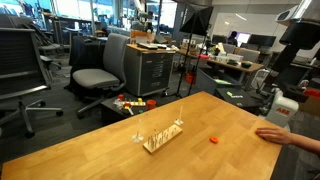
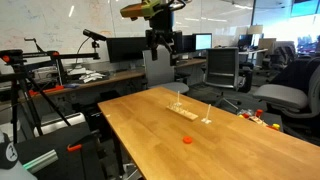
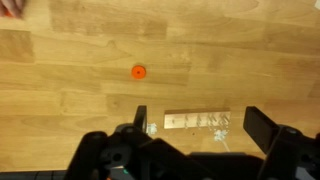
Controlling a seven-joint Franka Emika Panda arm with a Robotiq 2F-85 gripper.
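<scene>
A small orange-red disc (image 3: 138, 72) lies flat on the wooden table, also visible as a red spot (image 1: 213, 140) in exterior view 1. Near it sits a long pale wooden block (image 2: 183, 112) with a row of small upright pieces on top. Slim white stands are placed by its ends, both visible (image 1: 137, 137) in exterior view 1 and in exterior view 2. High above the table hangs my gripper, its fingers wide apart. From the wrist camera, the block appears below and between them; nothing is held.
A person's hand (image 1: 274, 134) rests at the table edge, its fingers (image 3: 12, 8) showing in the wrist view's top left corner. Several small colourful items (image 1: 135, 104) stand by the far edge. Much of the tabletop (image 2: 230, 155) is bare. Office chairs (image 1: 98, 75) stand beyond.
</scene>
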